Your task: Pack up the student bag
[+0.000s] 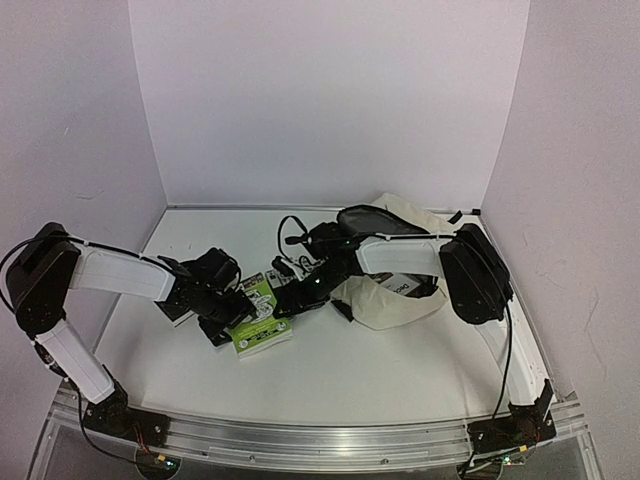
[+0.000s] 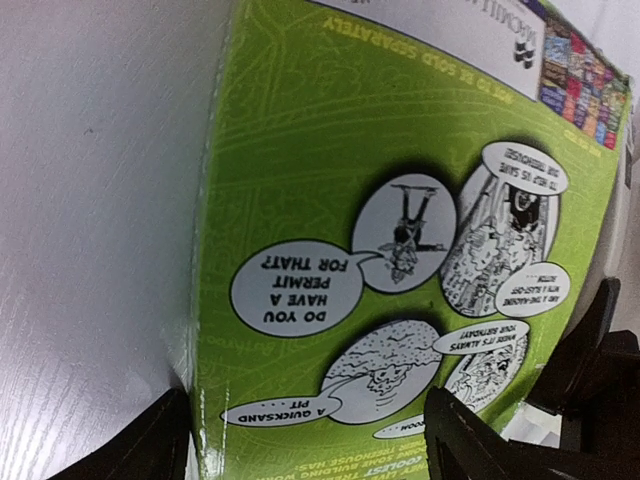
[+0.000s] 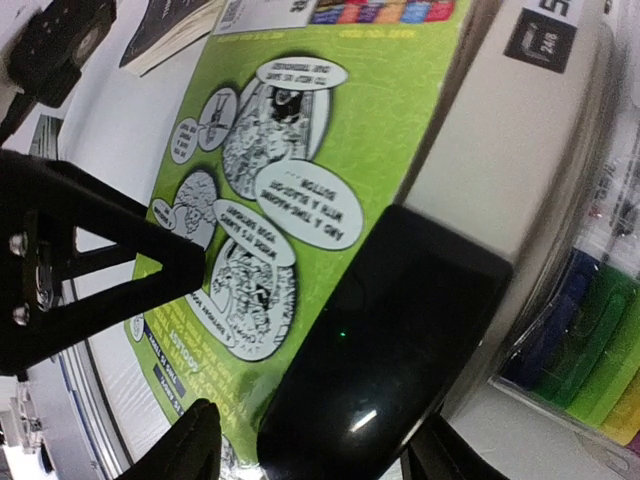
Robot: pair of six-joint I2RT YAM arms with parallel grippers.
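A green comic-covered book (image 1: pixel 262 328) lies flat on the table. My left gripper is over its left edge, fingers wide apart and nothing seen clamped; in the right wrist view one of its black fingers (image 3: pixel 160 255) is above the cover. Along the book's right edge, my right gripper has the glossy black end of a stapler between its fingers. Whether they press on it cannot be told. The beige bag (image 1: pixel 380 310) lies open on the right, partly behind my right arm, with a white printed item (image 1: pixel 402 284) in its mouth.
Right of the book are the pale body of a stapler (image 3: pixel 510 130) and a clear case of coloured pens (image 3: pixel 590 340). A dark-covered book (image 3: pixel 165 30) lies beyond the green one. The front of the table is clear.
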